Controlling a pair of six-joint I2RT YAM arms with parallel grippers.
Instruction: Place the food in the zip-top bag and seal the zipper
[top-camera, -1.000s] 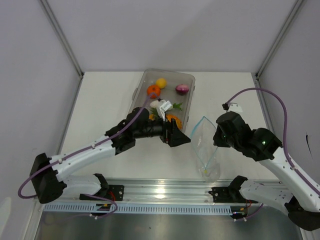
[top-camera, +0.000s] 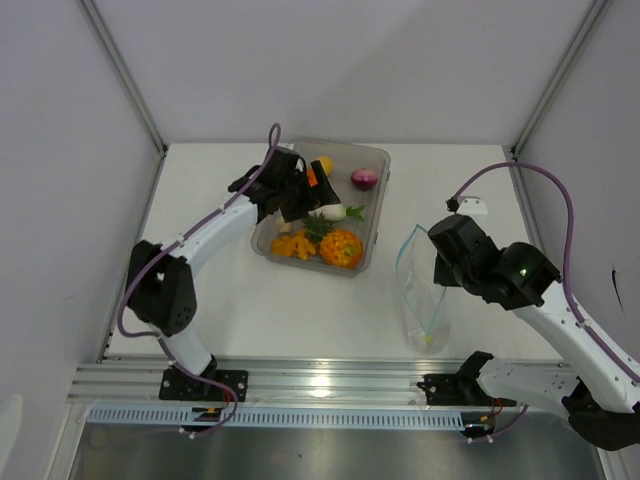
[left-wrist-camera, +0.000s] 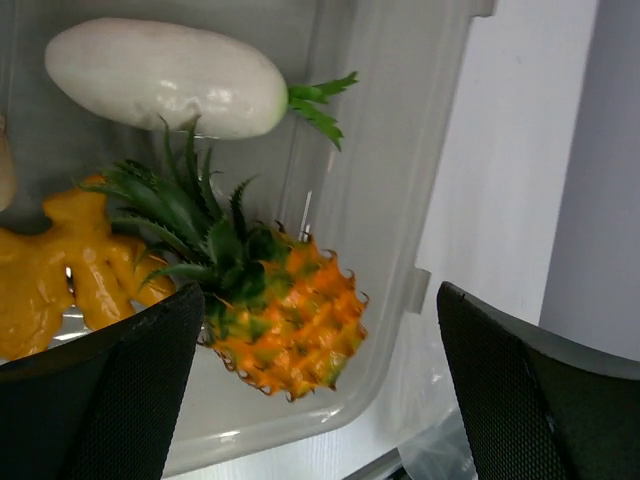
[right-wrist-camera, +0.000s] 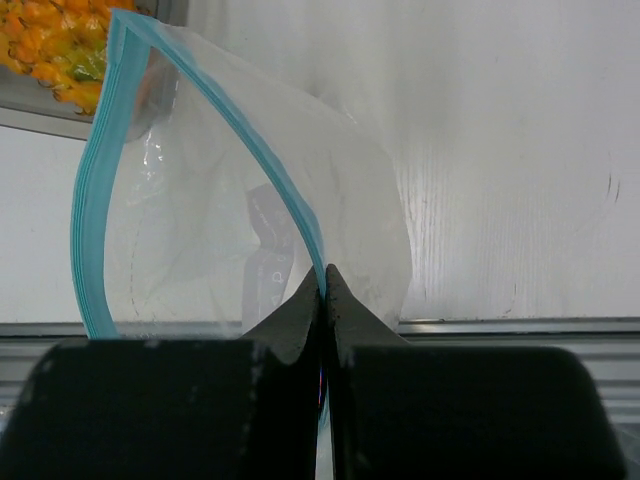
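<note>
My left gripper (top-camera: 316, 187) is open over the food bin (top-camera: 372, 160). Below it, in the left wrist view, lie a white radish (left-wrist-camera: 165, 78), a pineapple (left-wrist-camera: 290, 330) and a ginger root (left-wrist-camera: 95, 270), with nothing between its fingers. My right gripper is shut on the blue-zippered edge of the clear bag (right-wrist-camera: 190, 220), which hangs with its mouth spread. The top view also shows a red onion (top-camera: 364, 178), a lemon (top-camera: 325, 163) and an orange item partly hidden by the left arm.
The white tabletop (top-camera: 190, 310) is clear left of and in front of the bin. Walls stand at the back and sides, and a metal rail (top-camera: 300, 370) runs along the front edge.
My left gripper has moved from beside the bag back and left over the bin. The right gripper has shifted slightly with the bag in it.
</note>
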